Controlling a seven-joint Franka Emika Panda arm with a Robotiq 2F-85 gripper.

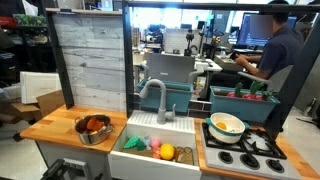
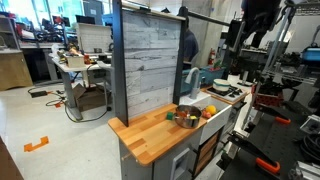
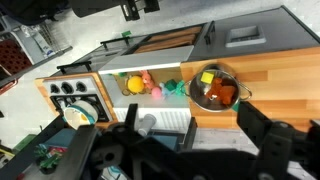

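My gripper stands open, its dark fingers wide apart at the bottom of the wrist view with nothing held between them. Ahead of them, a metal pot (image 3: 214, 98) rests on the wooden counter. Inside the pot lie an orange-red item (image 3: 224, 94) and a yellow piece (image 3: 207, 77). The white sink (image 1: 128, 163) beside that counter holds several toy foods, among them a yellow one (image 3: 135, 84), a pink one (image 3: 157, 93) and a green one (image 3: 170, 86). In the second exterior view the arm (image 2: 262, 35) is raised high at the right, well above the counter.
A white bowl (image 1: 227, 126) stands on the stove (image 1: 245, 158), right of the sink. The grey faucet (image 1: 158, 95) rises behind the sink. Teal bins (image 1: 243, 106) line the back, and a grey wooden panel (image 1: 92, 60) walls the left. Bare counter (image 1: 58, 124) surrounds the pot.
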